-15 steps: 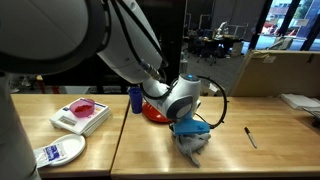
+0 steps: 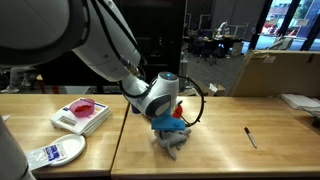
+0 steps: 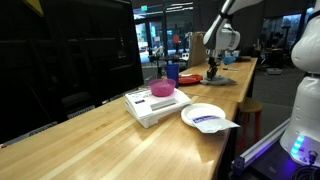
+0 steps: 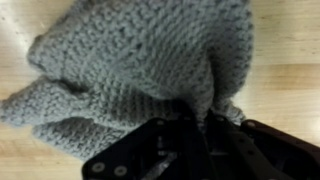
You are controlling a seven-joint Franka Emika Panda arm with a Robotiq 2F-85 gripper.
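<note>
A grey knitted cloth [image 4: 150, 60] fills much of the wrist view, bunched toward the fingers of my gripper, which is shut on it. In exterior view 1 the cloth [image 2: 172, 139] hangs below the gripper [image 2: 170, 126], over the wooden table; whether its lower end touches the tabletop I cannot tell. From exterior view 2, the cloth [image 3: 216, 80] shows small at the far end of the table, under the arm.
A white box [image 2: 82, 115] with a pink bowl [image 2: 82, 106] stands left of the arm. Nearer lies a white plate [image 2: 60, 151]. A red plate [image 3: 188, 79] and blue cup [image 3: 173, 71] stand near the cloth. A dark marker [image 2: 250, 138] lies right, with bare table around it.
The arm and gripper have moved left in exterior view 1, carrying the grey cloth along. The blue cup and most of the red plate are now hidden behind the arm.
</note>
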